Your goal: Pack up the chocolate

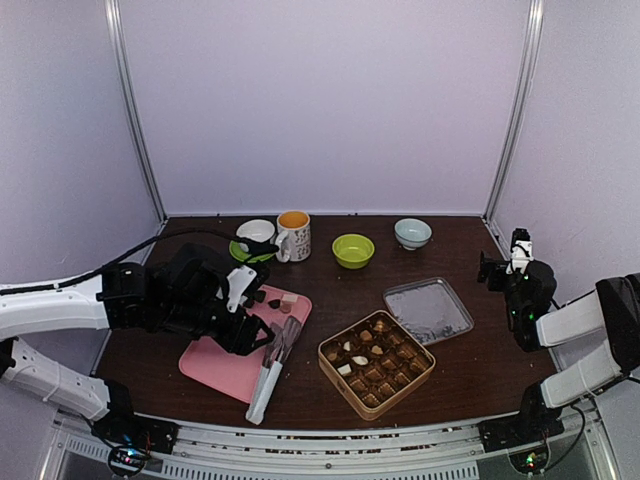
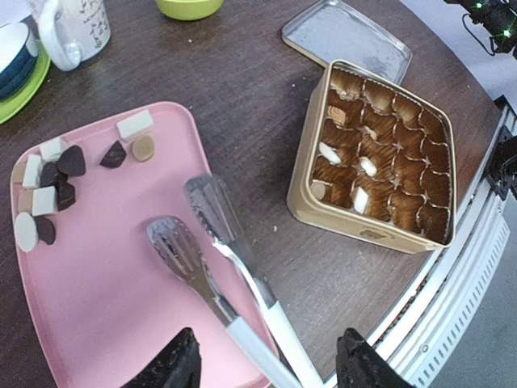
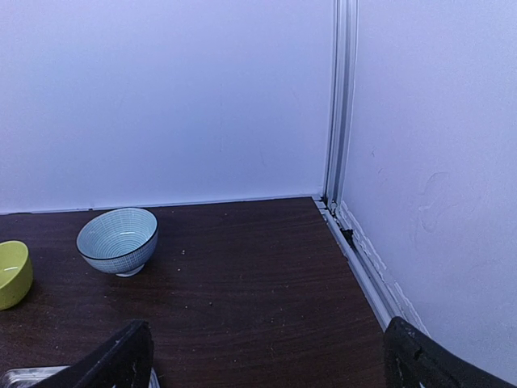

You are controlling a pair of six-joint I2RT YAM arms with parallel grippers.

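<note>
The chocolate box [image 1: 376,362] is partly filled with tan and white pieces. On the pink tray [image 2: 97,283] several chocolates [image 2: 70,161] cluster at the upper left, and one pair of silver-and-white tongs [image 2: 227,230] lies along its right side. My left gripper is open, above the tray at the tongs' white handles, with its fingers either side of them. My right gripper stands open at the table's right, with nothing between its fingers.
A metal tray [image 1: 428,308] lies behind the box. A green bowl [image 1: 353,248], blue bowl [image 1: 413,232] and mug [image 1: 292,240] stand at the back. The back right of the table is clear.
</note>
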